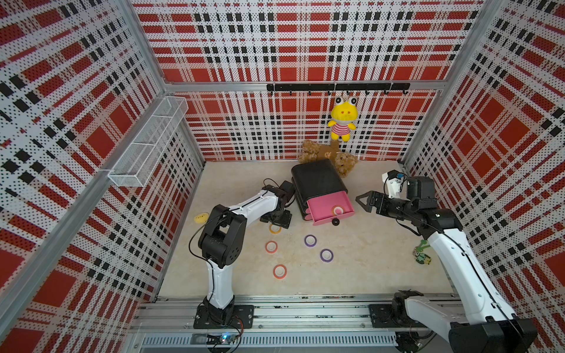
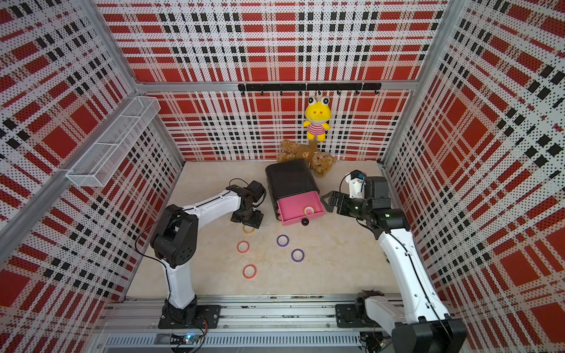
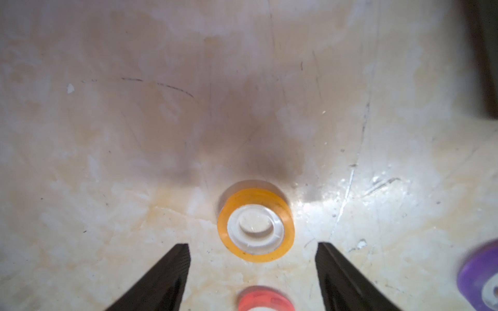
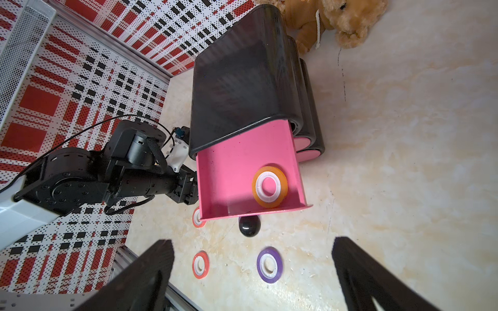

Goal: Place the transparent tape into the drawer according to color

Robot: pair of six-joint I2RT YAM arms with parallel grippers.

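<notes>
In the left wrist view a yellow-orange tape roll [image 3: 286, 224] lies flat on the table. My left gripper is open above it, the roll visible between the two fingertips but apart from them. Another orange roll [image 4: 280, 189] rests inside the pulled-out pink drawer [image 4: 223, 176] of the black cabinet [image 4: 238, 77]. Right of that drawer, my right gripper hangs open with nothing between its fingers. Two red rolls [image 1: 271, 251] [image 1: 279, 276] and two purple rolls [image 1: 310, 244] [image 1: 326, 259] lie on the table in front.
A black knob [image 4: 249, 226] sticks out from the drawer front. Lower closed drawers [image 4: 307, 154] show at the cabinet's side. Behind it sits a brown teddy bear [image 1: 327, 154]. The table's front right is clear, with a green toy [image 1: 421, 253] at the edge.
</notes>
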